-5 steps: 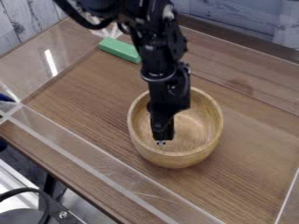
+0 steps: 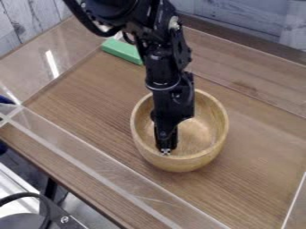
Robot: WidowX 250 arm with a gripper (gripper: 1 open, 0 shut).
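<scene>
A round light wooden bowl (image 2: pixel 203 156) sits on the brown tabletop, centre right. The black arm reaches down from the top, and its gripper (image 2: pixel 166 147) is low inside the bowl, toward the left part of it. A small light piece shows at the fingertips on the bowl's floor; whether the fingers hold it is too small to tell.
A green block (image 2: pixel 121 50) lies at the back left, partly behind the arm. The tabletop (image 2: pixel 84 107) is bare left and right of the bowl. A pale wall stands behind, and cables and dark parts lie beyond the lower-left edge.
Over the last second the gripper has moved a little lower in the bowl. The bowl is about where it was.
</scene>
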